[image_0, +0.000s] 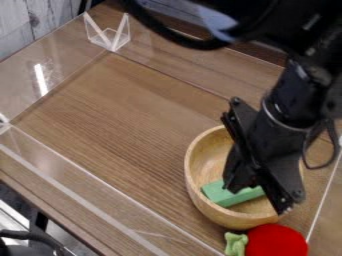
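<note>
My black gripper (254, 160) hangs over a wooden bowl (205, 150) at the right of the camera view. A green block (227, 197) lies inside the bowl, partly under the gripper. The gripper looks shut, and I see nothing held in it; its tips are hard to make out.
A red plush object (277, 241) with a green part (235, 244) sits just below the bowl at the front right. The wooden table (107, 130) is clear to the left. A clear plastic piece (108, 32) stands at the back left.
</note>
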